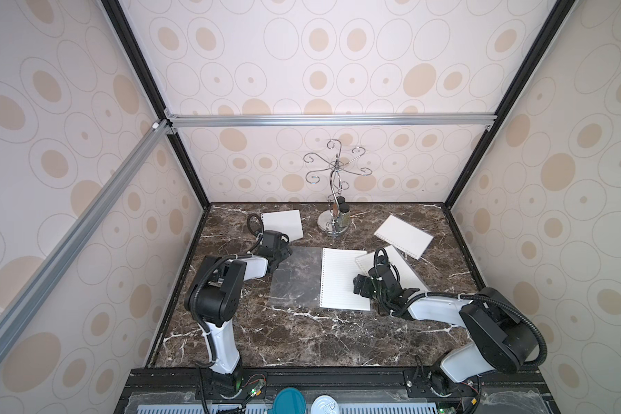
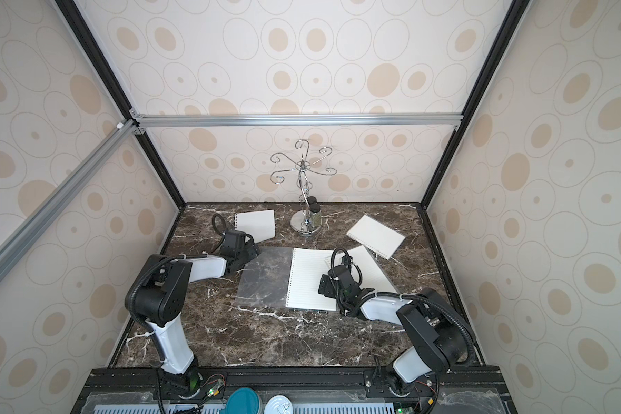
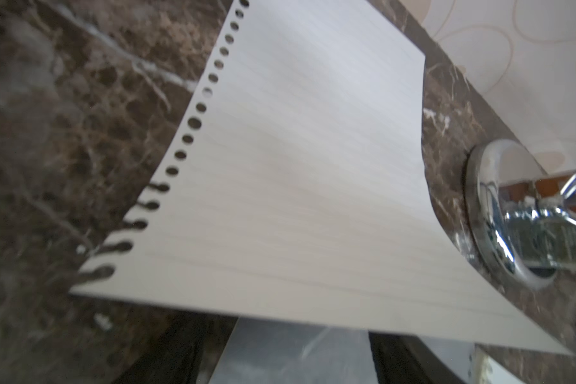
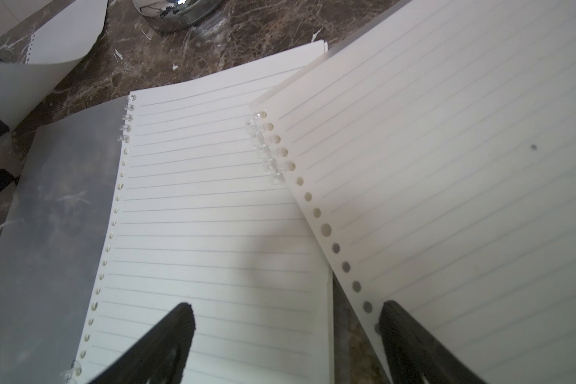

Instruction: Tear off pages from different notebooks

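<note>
A loose ruled page (image 3: 288, 160), its holes partly torn through at the near corner, reaches over the fingers of my left gripper. Those fingers stand apart; the page's near edge is raised and curved. An open ring-bound notebook (image 1: 341, 279) lies mid-table, its clear cover (image 1: 296, 276) folded out left. Overlapping its right side is a second notebook (image 4: 441, 160), rings showing at its upper corner. Above the two, my right gripper is open with nothing between its fingers; one fingertip appears near the second notebook's punched edge.
A third notebook (image 1: 403, 236) lies at the back right. The chrome stand (image 1: 332, 222) with curled arms and small jars is at the back centre, right of the loose page. Small paper scraps lie on the marble. The front of the table is clear.
</note>
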